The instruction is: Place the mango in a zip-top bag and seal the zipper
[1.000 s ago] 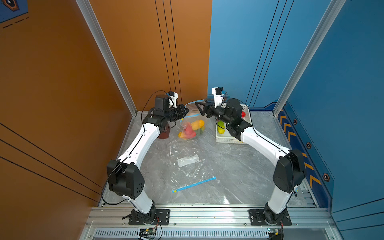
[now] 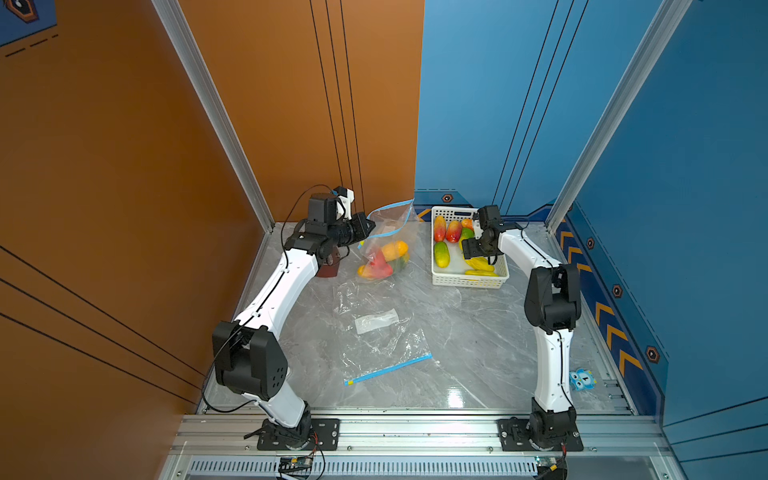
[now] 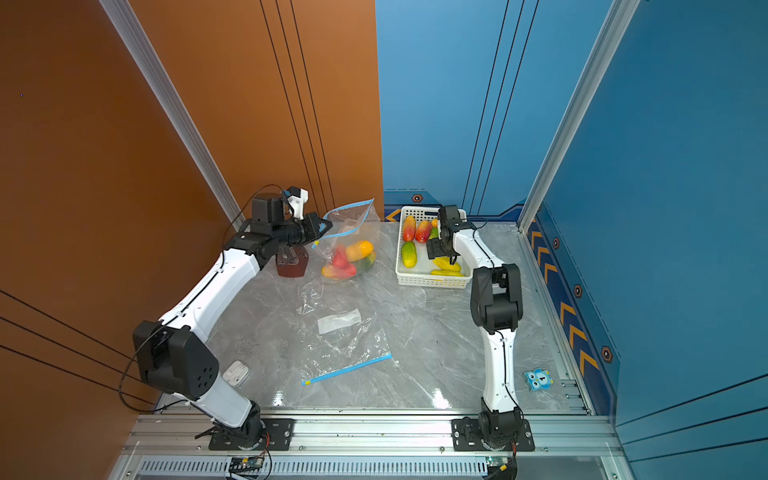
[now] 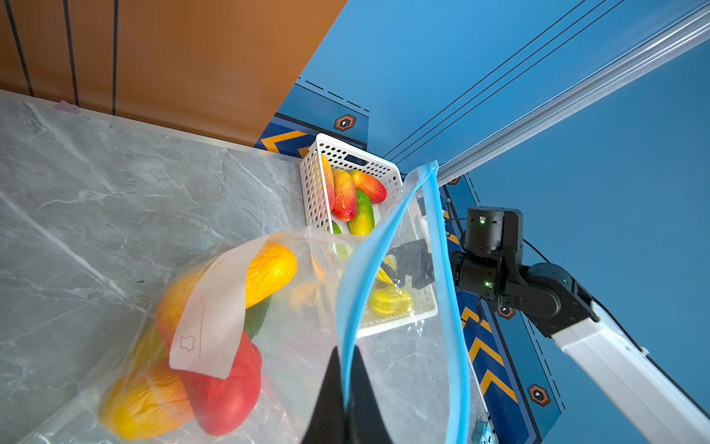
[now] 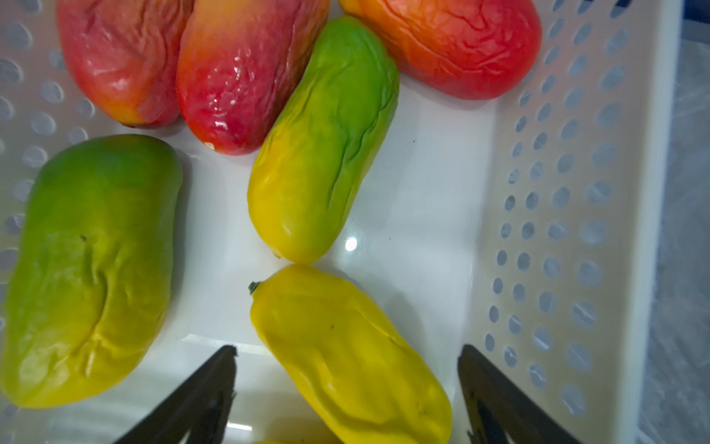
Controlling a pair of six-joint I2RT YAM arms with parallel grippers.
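A clear zip bag [image 2: 382,260] with several mangoes and a blue zip stands upright in the middle, its rim held by my left gripper, which is shut on it. The white basket [image 2: 440,280] holds several mangoes. My right gripper is over it, part open, with a yellow mango [image 5: 347,347] lying between and below its fingers. A green-yellow mango [image 5: 318,140] lies just behind that one, and a larger green mango [image 5: 92,270] lies at the left.
An empty zip bag [image 2: 384,352] lies flat at the front centre of the table. A brown object [image 3: 292,264] sits behind the left arm. A small blue item [image 3: 537,379] is at the front right. The table between empty bag and basket is fairly clear.
My right arm has swung from beside the bag's opening to the right, down over the basket. The left arm and bag are nearly unchanged.
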